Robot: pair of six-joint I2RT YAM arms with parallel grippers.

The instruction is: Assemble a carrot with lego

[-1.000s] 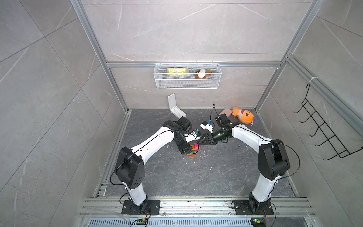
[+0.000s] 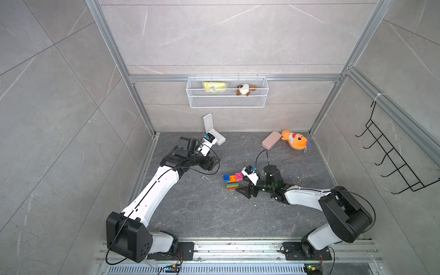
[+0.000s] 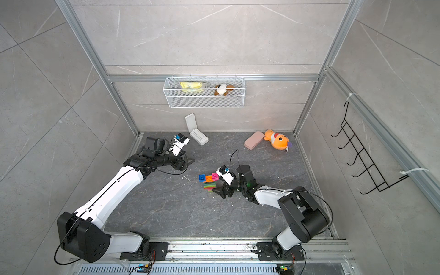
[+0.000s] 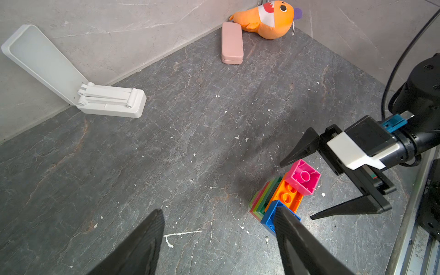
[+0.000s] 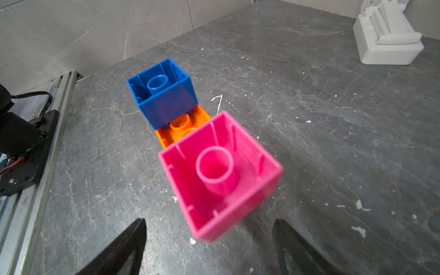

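Note:
A stack of bricks stands mid-table: green, yellow and red layers (image 4: 266, 196) with an orange brick (image 4: 287, 198), a blue brick (image 4: 278, 216) and a pink brick (image 4: 303, 176) on top. My left gripper (image 2: 209, 163) hangs back-left of the stack, fingers apart, nothing between them in the left wrist view. My right gripper (image 2: 246, 191) stands open low at the stack's right side, beside the pink brick, which fills much of the right wrist view; I see nothing gripped.
A white folding lamp (image 4: 110, 100), a pink case (image 4: 232, 43) and an orange plush toy (image 4: 270, 23) lie along the back. A wire basket (image 2: 226, 103) hangs on the back wall. The table's left and front are mostly clear.
My left gripper has drawn back from the stack toward the back left. My right arm has moved toward the front and is now low beside the stack, which is now uncovered.

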